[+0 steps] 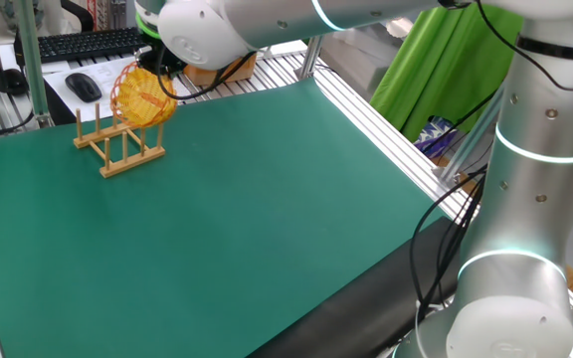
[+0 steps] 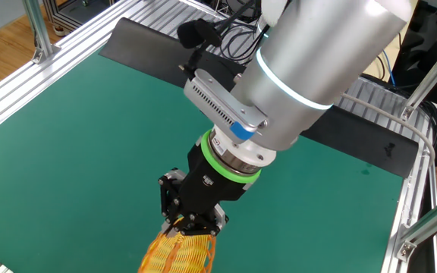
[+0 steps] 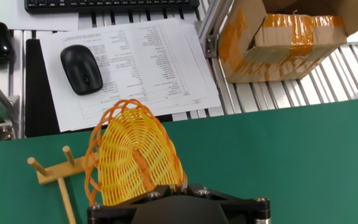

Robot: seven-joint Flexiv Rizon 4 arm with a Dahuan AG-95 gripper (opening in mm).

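Observation:
A round, shallow basket of yellow wicker with an orange rim (image 1: 139, 97) hangs on edge, tilted, at the far left of the mat. My gripper (image 2: 179, 226) is shut on the basket's rim, and the yellow weave (image 2: 177, 254) extends below its fingers. A wooden rack with upright pegs (image 1: 132, 168) stands on the mat. In exterior view 1 the basket overlaps the rack's right rear pegs; whether they touch I cannot tell. From the wrist, the basket (image 3: 120, 158) lies ahead and left of the gripper, with part of the rack (image 3: 61, 173) left of it.
Beyond the mat's far edge are a black mouse (image 3: 81, 70), printed sheets (image 3: 148, 62), a keyboard (image 1: 78, 45) and an open cardboard box (image 3: 284, 46). A metal frame post (image 1: 33, 65) rises at the far left corner. The green mat (image 1: 227, 219) is otherwise clear.

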